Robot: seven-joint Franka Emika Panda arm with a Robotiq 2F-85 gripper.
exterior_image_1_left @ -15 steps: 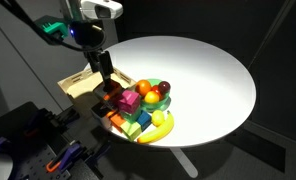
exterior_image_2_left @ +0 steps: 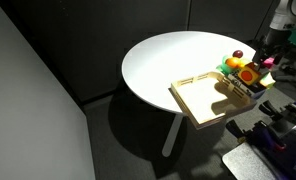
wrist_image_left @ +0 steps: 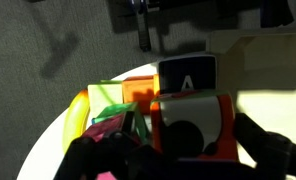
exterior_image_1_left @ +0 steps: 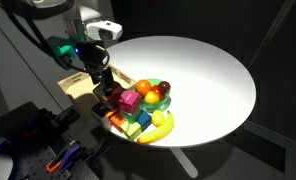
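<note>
An orange-red block with a dark round mark (wrist_image_left: 193, 125) fills the middle of the wrist view. My open gripper has one dark finger on each side of it; whether the pads touch the block cannot be told. In exterior view 1 the gripper (exterior_image_1_left: 107, 84) hangs just above the dark and red blocks at the table's near left edge. The orange face of the block (exterior_image_2_left: 249, 75) shows at the right of exterior view 2.
Close by lie a magenta block (exterior_image_1_left: 130, 101), a blue block (exterior_image_1_left: 143, 119), an orange fruit (exterior_image_1_left: 144, 86) in a green bowl (exterior_image_1_left: 162, 103) and a yellow banana (exterior_image_1_left: 157, 131). A shallow wooden tray (exterior_image_2_left: 195, 114) stands beside the blocks. Much of the white table (exterior_image_1_left: 198, 70) is clear.
The arm has come down and a little to the right in exterior view 1, bringing the gripper closer to the blocks. The objects on the table have not visibly moved.
</note>
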